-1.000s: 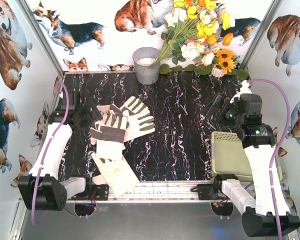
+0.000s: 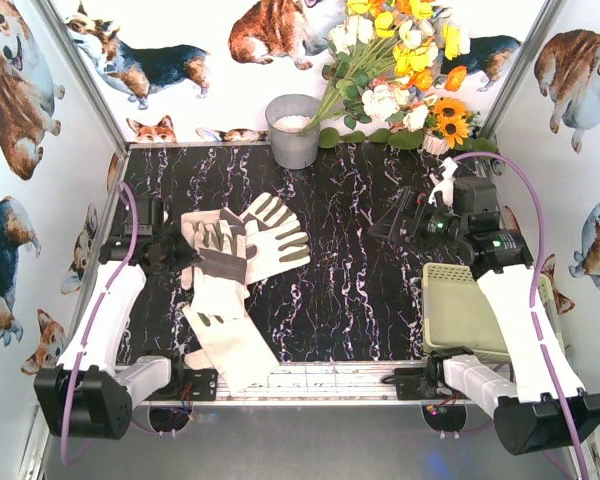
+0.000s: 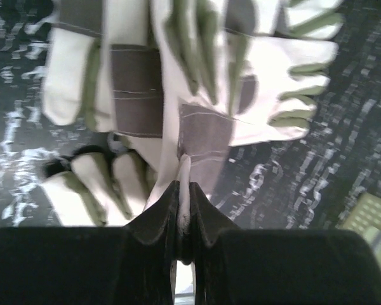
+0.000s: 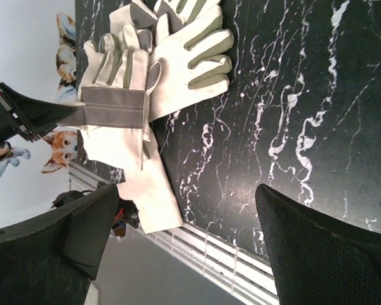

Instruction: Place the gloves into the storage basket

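Several white gloves with grey bands and green fingertips lie heaped on the left of the table. My left gripper is shut on the edge of the top glove (image 3: 206,136), pinching a fold of its cloth. In the right wrist view that top glove (image 4: 114,107) is pulled taut toward the left gripper. Under it lie a glove fanned to the right (image 2: 278,245) and another stretched toward the front edge (image 2: 235,350). My right gripper stands open over the right side, nothing between its fingers. The storage basket (image 2: 465,310), pale green and empty, sits at the front right.
A grey bucket (image 2: 294,150) and a large bunch of flowers (image 2: 410,75) stand along the back edge. Bare black marbled table (image 2: 355,290) spans the middle between the gloves and the basket. Dog-print walls close in both sides.
The left gripper has lowered and shut on the top glove's edge, creasing the cloth. My right arm swung inward, toward the table's middle.
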